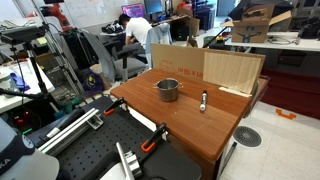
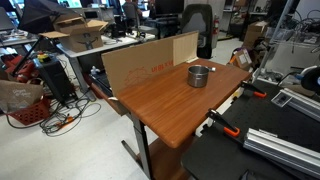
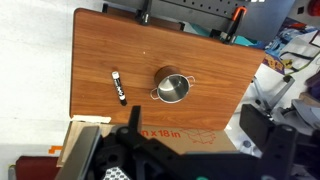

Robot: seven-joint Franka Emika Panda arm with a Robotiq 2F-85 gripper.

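Note:
A small metal pot (image 1: 168, 91) with two side handles stands upright on the brown wooden table (image 1: 190, 130). In the wrist view I look down into the pot (image 3: 172, 88), which seems empty. A dark marker-like stick with a white cap and label (image 3: 119, 88) lies beside it, apart from the pot; the same stick (image 1: 203, 101) shows in exterior view 1. My gripper is open high over the table, its dark fingers wide apart at the bottom of the wrist view. Nothing is held between them. Neither exterior view shows the fingers.
Cardboard panels (image 1: 204, 65) stand along the table's far side. The black robot base table (image 1: 100, 150), with rails and orange-handled clamps, adjoins the near edge. Bare tabletop surrounds the pot and the stick. A person (image 1: 135, 28) sits in the background.

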